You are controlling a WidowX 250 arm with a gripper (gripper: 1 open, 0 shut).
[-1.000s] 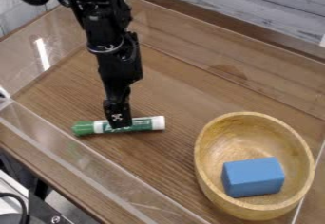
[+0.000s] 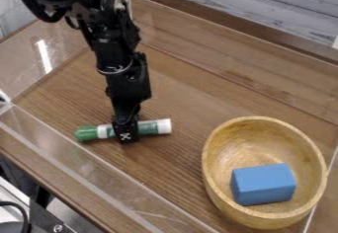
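My black gripper (image 2: 126,128) reaches down from the top left onto a green and white tube (image 2: 157,126) lying flat on the wooden table. Its fingertips are at the tube's middle; whether they grip it is unclear in this dark view.
A yellow bowl (image 2: 226,153) with a blue block (image 2: 263,183) in it stands at the lower right. The wooden table (image 2: 224,69) is clear behind the tube and bowl. A dark cable lies at the lower left corner.
The gripper has moved slightly down onto the tube. The tube and bowl look about where they were.
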